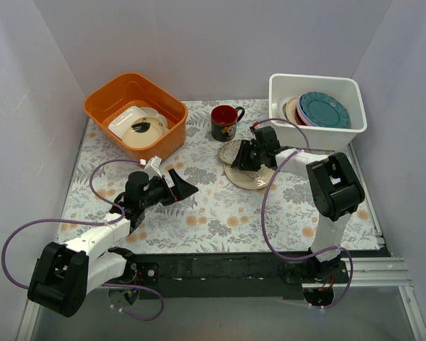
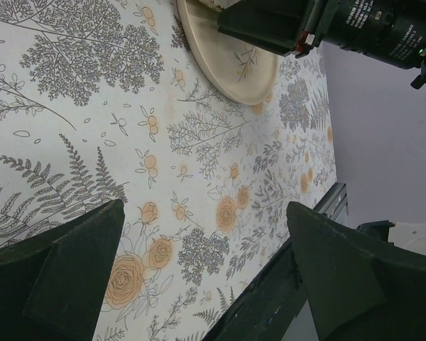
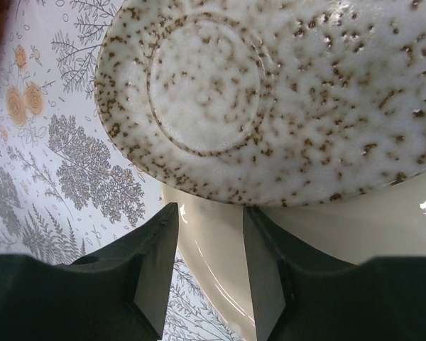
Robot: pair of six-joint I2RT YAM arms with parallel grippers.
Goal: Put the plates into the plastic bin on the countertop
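A speckled plate (image 1: pixel 229 151) rests over a cream plate (image 1: pixel 248 180) mid-counter; in the right wrist view the speckled plate (image 3: pixel 255 92) fills the top, above the cream plate (image 3: pixel 220 263). My right gripper (image 1: pixel 241 162) is at their rims, fingertips at the speckled plate's near edge (image 3: pixel 210 212); whether it grips is hard to see. My left gripper (image 1: pixel 181 183) stands open over bare counter, left of the plates. The white plastic bin (image 1: pixel 280 84) at the back right holds several plates.
An orange bin (image 1: pixel 96 106) with dishes sits at the back left. A dark mug (image 1: pixel 224 128) stands behind the plates. The front counter is clear.
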